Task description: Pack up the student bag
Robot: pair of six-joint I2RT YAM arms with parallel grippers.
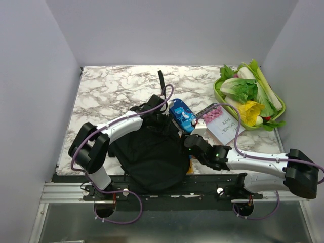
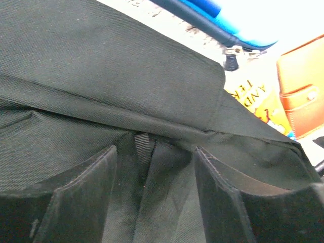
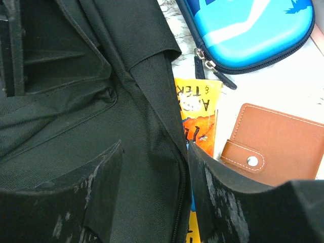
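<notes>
The black bag [image 1: 152, 157] lies flat at the front of the table, its fabric [image 2: 136, 71] filling most of the left wrist view. My left gripper is open over the bag, a fold of cloth and a ribbed tab lying between its fingers. My right gripper stands part open above the bag's right edge, with nothing gripped. Just right of that edge are an orange-yellow snack packet [image 3: 200, 116], partly hidden by the bag, and a brown wallet [image 3: 276, 144]. Behind them lies a blue zip case [image 1: 183, 115].
A book with pink flowers on its cover [image 1: 223, 124] lies to the right. A green basket [image 1: 218, 96] of vegetables fills the back right corner. A black strap [image 1: 161, 81] stretches behind the left gripper. The back left of the marble table [image 1: 116, 81] is clear.
</notes>
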